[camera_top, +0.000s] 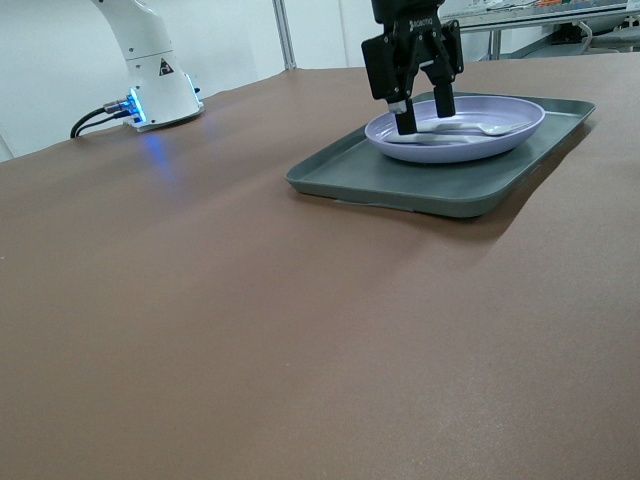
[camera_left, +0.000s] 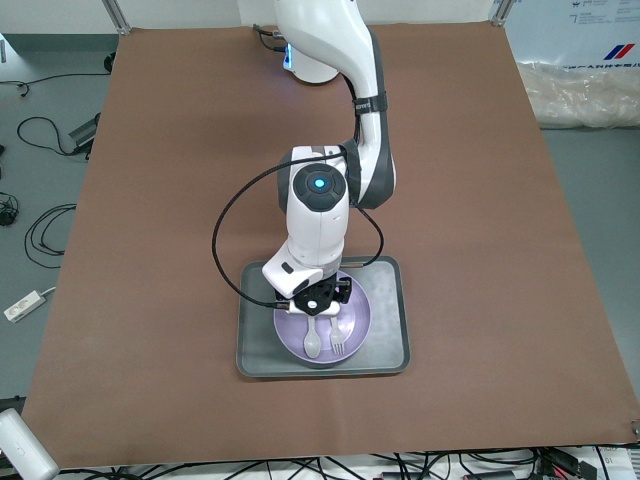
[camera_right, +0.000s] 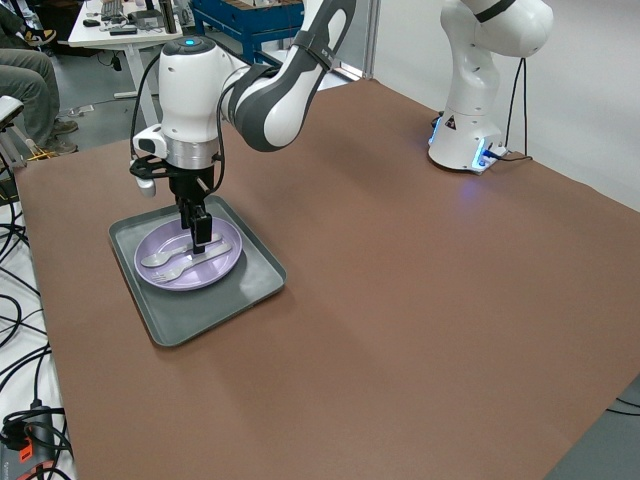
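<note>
A purple plate (camera_left: 361, 322) sits on a grey-green tray (camera_left: 260, 340). On the plate lie a pale spoon (camera_left: 312, 340) and a pale fork (camera_left: 338, 343), side by side. My black gripper (camera_top: 425, 110) is low over the plate, fingertips down at about the level of its rim, with a gap between the two fingers and nothing seen gripped. In the left view the wrist hides most of the gripper; in the right view (camera_right: 197, 240) it stands among the utensils, and whether it touches them is unclear.
The brown table (camera_left: 480, 250) is mostly clear around the tray. A white robot base (camera_right: 462, 140) stands at the back. Cables and equipment lie beyond the table's edges.
</note>
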